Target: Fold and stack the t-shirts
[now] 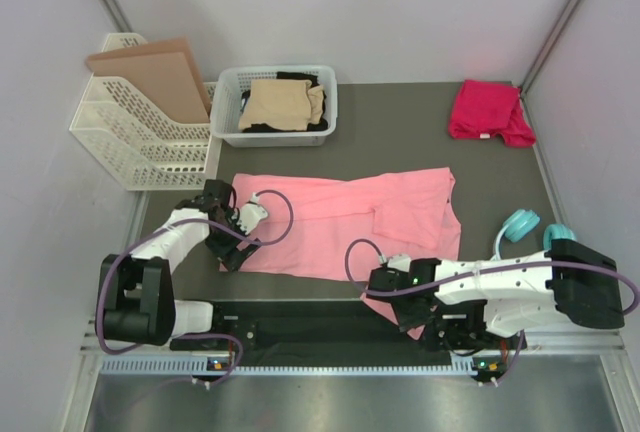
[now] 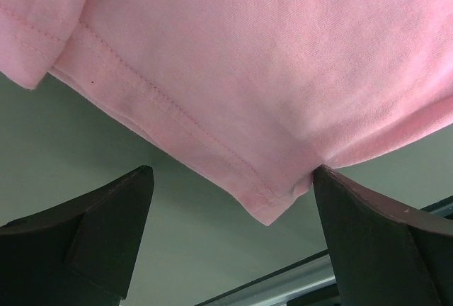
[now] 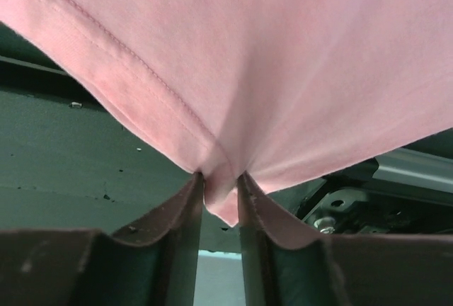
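Note:
A pink t-shirt (image 1: 320, 232) lies spread over the front middle of the table, with a folded flap at its right and a corner hanging past the front edge. My left gripper (image 1: 238, 249) is over its left front corner. In the left wrist view it stands open, fingertips either side of the cloth corner (image 2: 262, 203). My right gripper (image 1: 405, 317) is at the front right corner; in the right wrist view its fingertips lie close around the bunched corner (image 3: 221, 200), and whether they grip it is unclear.
A white basket (image 1: 228, 117) with tan and black folded garments stands at the back, beside white crates (image 1: 150, 157) with cardboard. A red garment (image 1: 485, 110) lies back right. Teal objects (image 1: 520, 222) sit at the right. The back middle is clear.

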